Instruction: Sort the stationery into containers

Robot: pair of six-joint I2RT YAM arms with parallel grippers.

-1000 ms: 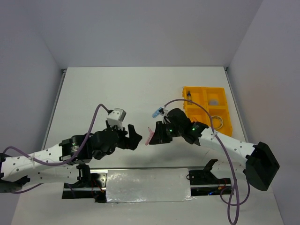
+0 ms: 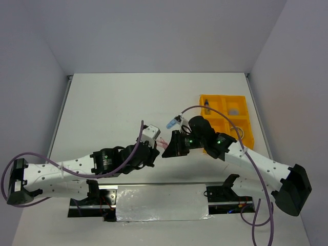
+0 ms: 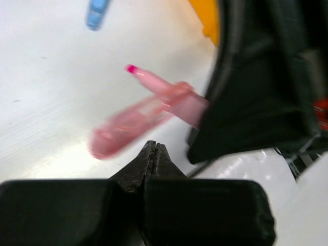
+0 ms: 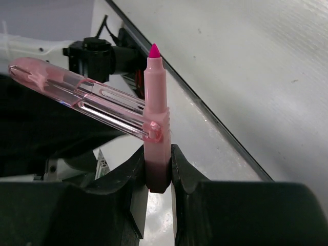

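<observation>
A pink pen-like piece [image 4: 156, 95] with a bright magenta tip and a clear pink cap-like part [image 4: 97, 97] sticking out sideways is between the fingers of my right gripper. In the left wrist view the same pink piece [image 3: 154, 82] is blurred, its lower end hidden by the right gripper's black fingers. My left gripper is shut, with nothing showing between its fingertips, just below the clear part. From above, both grippers face each other closely over the table's front middle. A blue item [image 2: 171, 124] lies on the table behind the right gripper.
A yellow-orange compartment tray [image 2: 223, 97] stands at the right, holding a dark slim item [image 2: 207, 105], a greyish square [image 2: 233, 111] and a ring [image 2: 241, 131]. The white table's left and back are clear. A purple cable loops over each arm.
My left gripper has come from the left up to the right gripper. My left gripper's fingers then closed just below the clear cap-like part of the pink piece, without catching it. The right arm has shifted a little.
</observation>
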